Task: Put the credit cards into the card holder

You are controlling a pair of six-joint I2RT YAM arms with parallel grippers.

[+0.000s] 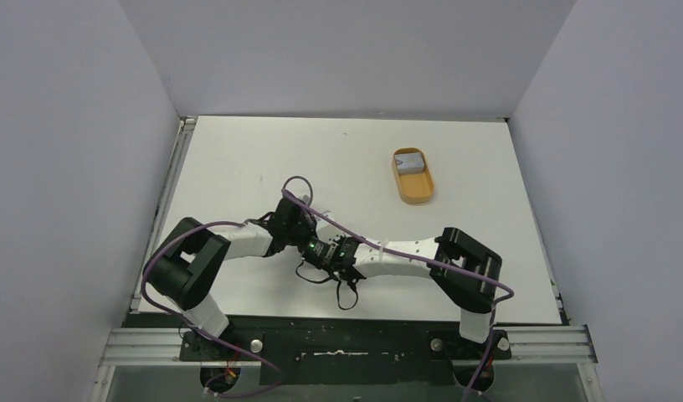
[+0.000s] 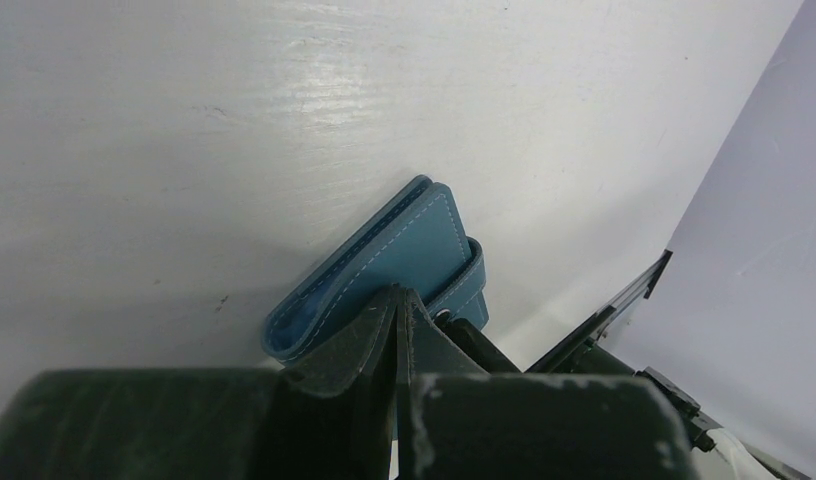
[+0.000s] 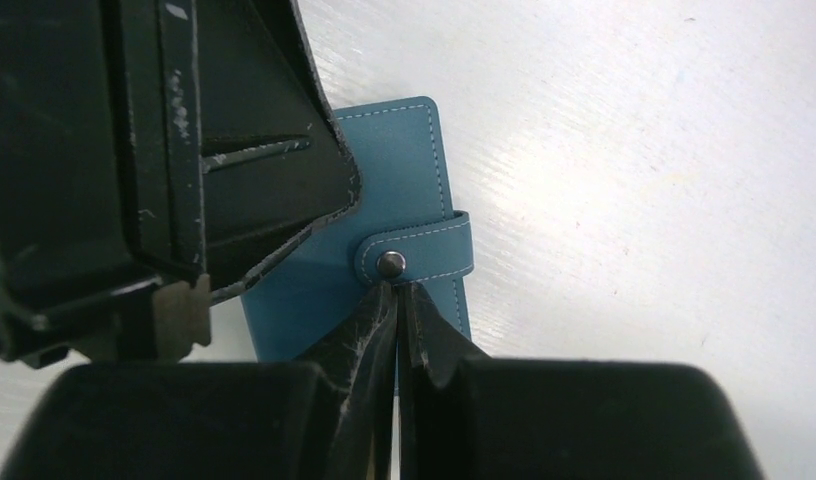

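A blue leather card holder (image 2: pixel 404 250) with stitched edges and a snap strap (image 3: pixel 424 250) lies on the white table, mostly hidden under both arms in the top view. In the right wrist view the strap lies across its front, with my shut right gripper at the metal snap (image 3: pixel 390 263), nothing visible between its fingers. My left gripper is shut over the holder near its middle, beside the snap, in the left wrist view, with nothing visible between its fingertips. Whether cards are inside cannot be seen.
An orange tray (image 1: pixel 416 189) with a grey item (image 1: pixel 408 162) in it sits at the back right. Apart from the orange tray, the back and sides of the table (image 1: pixel 271 151) are clear. Grey walls stand around three sides.
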